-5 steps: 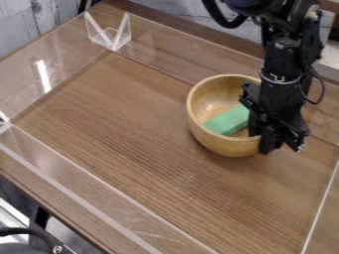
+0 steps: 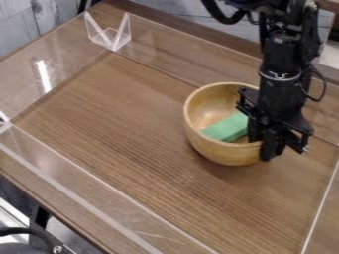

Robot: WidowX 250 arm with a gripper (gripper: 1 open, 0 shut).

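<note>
A tan bowl point(image 2: 215, 145) sits on the wooden table toward the right, a green block point(image 2: 225, 128) lying inside it. My black gripper point(image 2: 272, 141) comes down from the top right over the bowl's right rim, shut, apparently on that rim; the fingertips are dark and hard to tell apart.
A clear plastic container point(image 2: 109, 30) stands at the back left. Dark cables and parts show at the lower left edge. The wooden table point(image 2: 119, 169) is clear across the middle and front.
The gripper and bowl have shifted slightly toward the front, and the gripper's angle has changed a little. The green block remains in the bowl.
</note>
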